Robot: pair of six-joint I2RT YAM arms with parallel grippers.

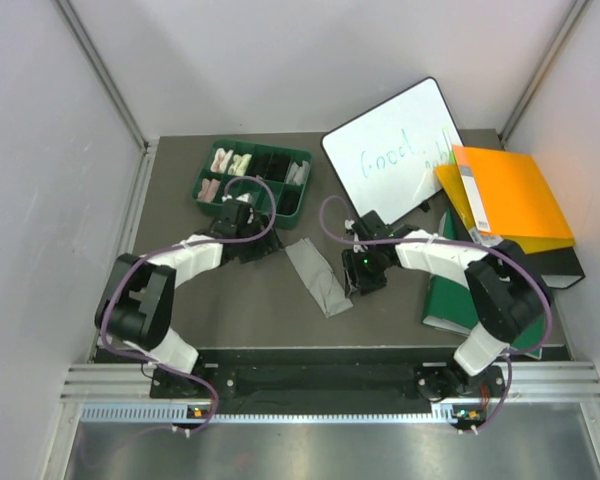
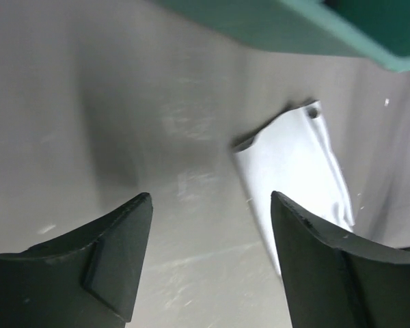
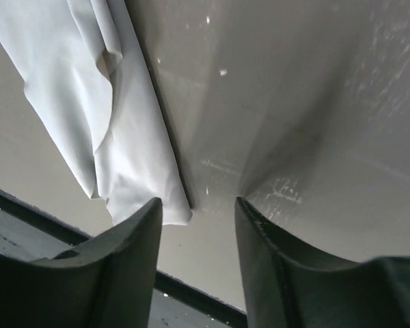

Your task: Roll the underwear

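Note:
The white underwear [image 1: 318,275] lies folded into a long flat strip on the dark table, slanting from upper left to lower right, with overlapping folds along it [image 3: 133,137]. My left gripper is open, just left of the strip's upper end [image 2: 290,164], near the green bin. My right gripper is open above the strip's lower end, with the strip's right corner seen between its fingers.
A green divided bin [image 1: 210,200] of rolled items stands at the back left. A whiteboard [image 1: 380,130], orange and yellow folders [image 1: 510,190] and green binders [image 1: 450,300] fill the right side. The front left of the table is clear.

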